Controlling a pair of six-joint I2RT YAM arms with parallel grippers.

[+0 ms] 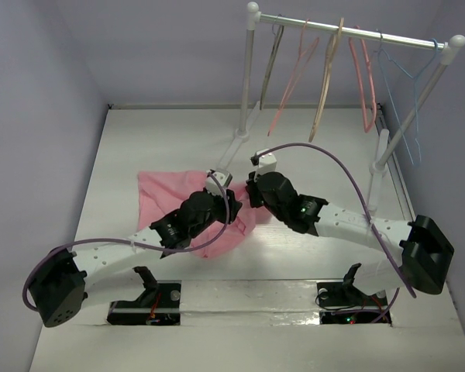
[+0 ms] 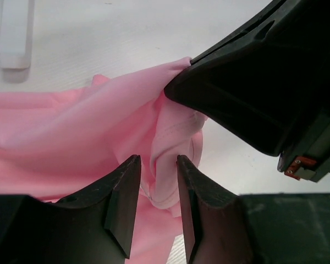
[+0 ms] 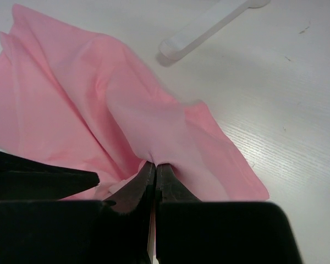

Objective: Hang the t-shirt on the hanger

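Note:
The pink T-shirt lies crumpled on the left and middle of the table, its right part lifted. My right gripper is shut on a gathered fold of it, with cloth draping to both sides of the fingertips. Close by on the left, my left gripper stands open above the bunched cloth; a hanging fold shows behind the gap between its fingers. Several hangers hang on the rack, among them a wooden one, a pink one and a blue one.
The rack's bar runs across the back right, and its left foot reaches towards the two grippers. Bare table lies between the rack's feet. My grippers are very near each other, leaving little room between them.

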